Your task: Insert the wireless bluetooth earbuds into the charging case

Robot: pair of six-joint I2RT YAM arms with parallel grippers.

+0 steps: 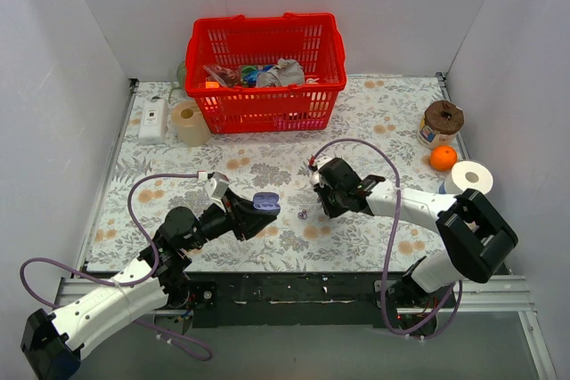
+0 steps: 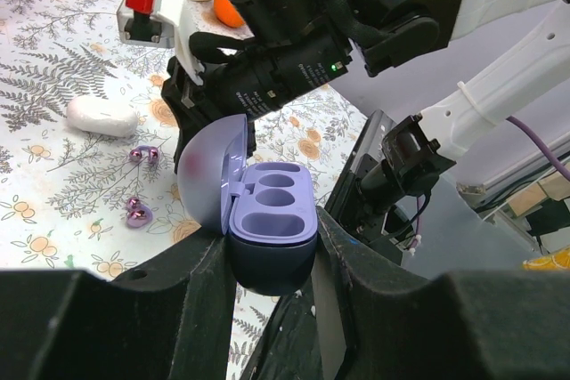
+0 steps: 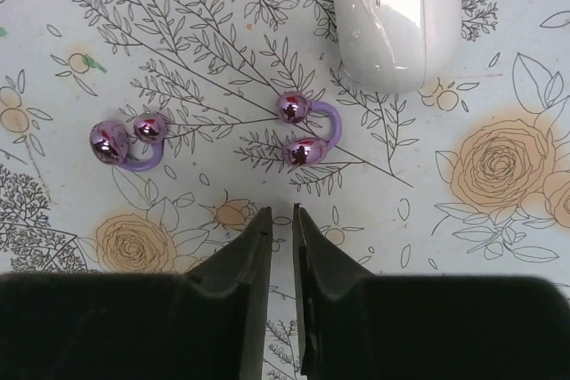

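The purple charging case [image 2: 274,198] stands with its lid up and its slots empty, my left gripper shut on its dark base. In the top view the case [image 1: 266,204] is held over the table's front middle. Two purple clip earbuds lie on the cloth: one earbud [image 3: 331,124] near a white rounded object, the other earbud [image 3: 141,165] farther left. My right gripper is over the cloth, just short of the nearer earbud in its own wrist view. A narrow gap shows between its fingertips, with nothing in it.
The white rounded object [image 3: 392,24] lies close to the nearer earbud. A red basket [image 1: 265,122] stands at the back. An orange [image 1: 443,158], a brown-lidded jar [image 1: 441,122] and a paper roll [image 1: 468,177] are at the right. The cloth's middle is mostly free.
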